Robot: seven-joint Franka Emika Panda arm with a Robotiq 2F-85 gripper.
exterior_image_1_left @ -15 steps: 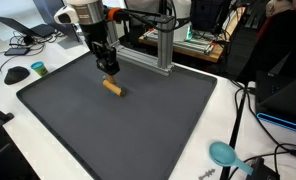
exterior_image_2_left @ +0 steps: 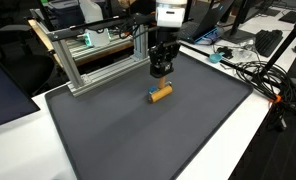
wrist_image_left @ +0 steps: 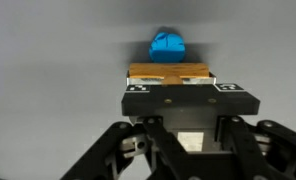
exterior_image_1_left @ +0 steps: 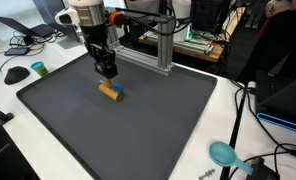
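Observation:
My gripper (exterior_image_1_left: 108, 76) points down over the dark work surface, shut on a small upright orange-brown wooden block (exterior_image_2_left: 161, 82). Just below the block lies an orange cylinder (exterior_image_2_left: 160, 94) on its side, also visible in exterior view 1 as the cylinder (exterior_image_1_left: 110, 92). Whether block and cylinder touch is hard to tell. A bright blue piece (wrist_image_left: 167, 47) sits close by; only a bit of this blue piece (exterior_image_1_left: 118, 86) shows from outside. In the wrist view, an orange-brown wooden piece (wrist_image_left: 168, 70) extends beyond the fingers, which hide part of it.
Most of the dark work surface (exterior_image_1_left: 138, 130) is bare. A teal cup (exterior_image_1_left: 39, 68) and a black object (exterior_image_1_left: 17, 75) stand off its far left edge. Behind rises a metal frame (exterior_image_2_left: 93, 75). A teal round item (exterior_image_1_left: 226, 155) and cables lie off to the right.
The blue piece beside the cylinder now shows in exterior view 1, where it was not visible before. The gripper has barely moved, and the cylinder lies in about the same spot.

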